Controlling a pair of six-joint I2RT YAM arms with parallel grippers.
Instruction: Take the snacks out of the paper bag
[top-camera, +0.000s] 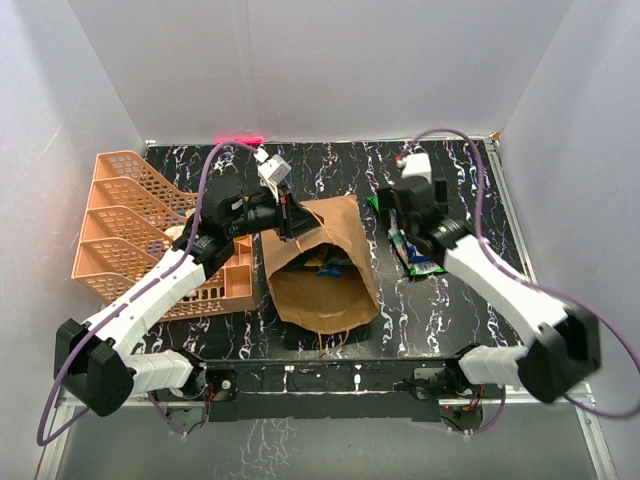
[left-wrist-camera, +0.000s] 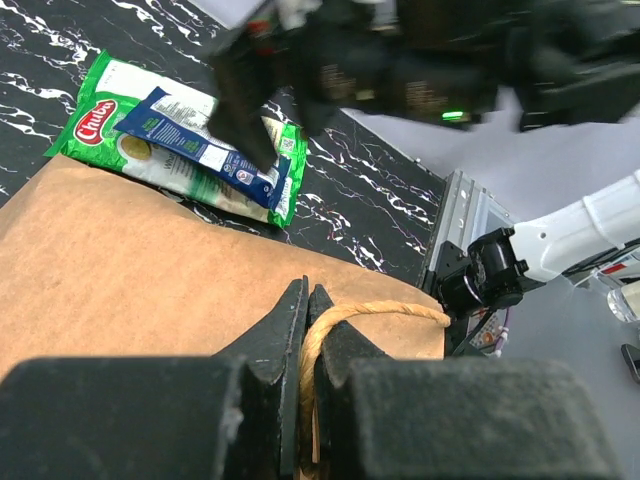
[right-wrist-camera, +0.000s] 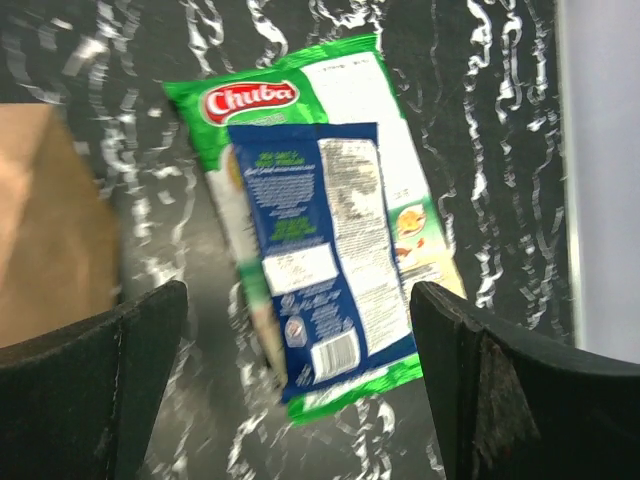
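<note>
The brown paper bag (top-camera: 320, 300) lies open toward the front, with colourful snack packs (top-camera: 330, 268) inside. My left gripper is shut at the bag's top, by its rope handle (left-wrist-camera: 400, 308), which runs over the fingertips; whether it is held between them is unclear. Right of the bag lie a green Chuba bag (right-wrist-camera: 255, 102) and a blue pack (right-wrist-camera: 310, 230) on top of it. My right gripper hangs open above these packs, blurred in the top view.
A peach plastic crate (top-camera: 120, 230) fills the left side. The black marble table (top-camera: 400, 320) is clear in front of the right-hand packs. Walls enclose the back and sides.
</note>
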